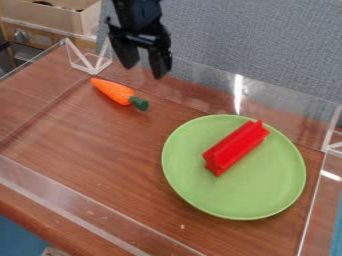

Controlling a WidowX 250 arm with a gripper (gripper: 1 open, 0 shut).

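My black gripper (140,62) hangs at the top of the camera view, above and a little behind an orange carrot with a green top (118,93) on the wooden table. Its two fingers stand apart, open, with nothing visible between them. A red block (235,147) lies on a green plate (214,200) at the right.
A clear low barrier (318,190) edges the table (80,150), with white brackets at the back left and right. A cardboard box (40,14) sits beyond the back left corner. The left and front of the table are clear.
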